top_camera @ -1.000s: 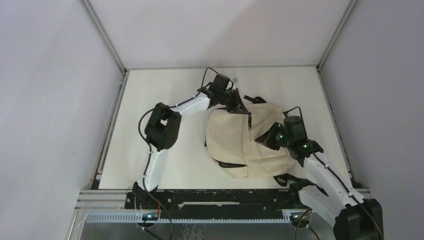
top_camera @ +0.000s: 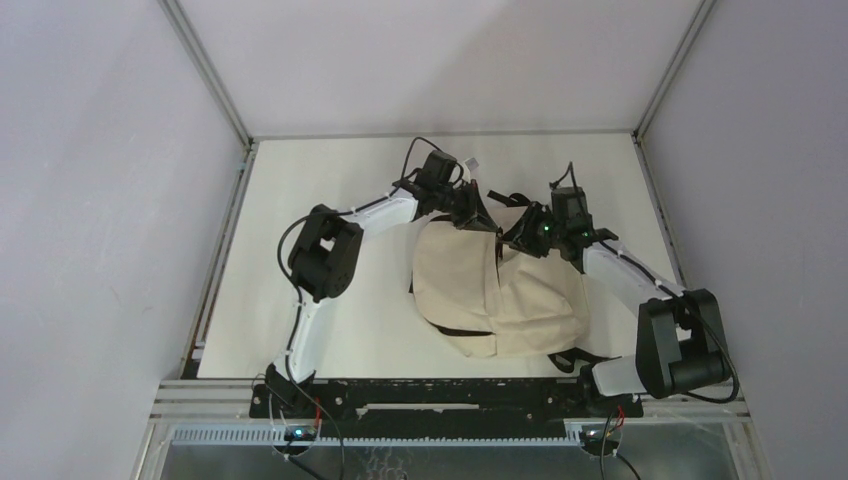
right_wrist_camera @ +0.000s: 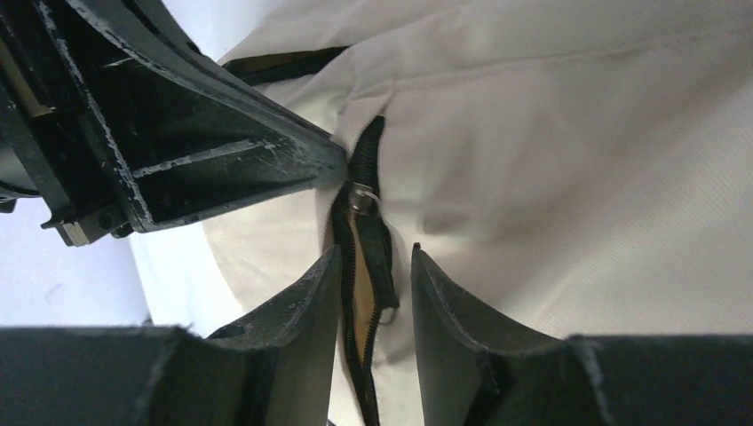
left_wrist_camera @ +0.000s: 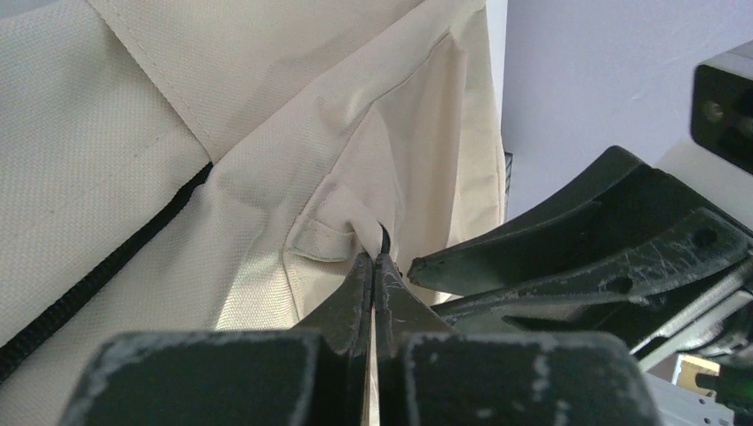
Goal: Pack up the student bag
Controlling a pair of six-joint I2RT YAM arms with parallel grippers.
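Note:
A beige canvas bag (top_camera: 455, 280) lies flat on the right half of the white table. In the right wrist view its black zipper (right_wrist_camera: 364, 293) shows with a metal slider (right_wrist_camera: 362, 200). My left gripper (top_camera: 494, 228) is shut at the top of that zipper; in the left wrist view its fingertips (left_wrist_camera: 373, 268) meet at a pinched fold with a bit of black behind; whether anything is between them is hard to tell. My right gripper is open over the zipper, just right of and very close to the left one.
The table (top_camera: 260, 250) is clear on the left. Black straps (top_camera: 570, 360) stick out at the bag's front right and back. Both arms crowd the middle of the bag.
My right arm has moved toward the back, from the bag's right part to beside the left gripper at the zipper. The left gripper has stayed almost still, shifting very slightly toward the front.

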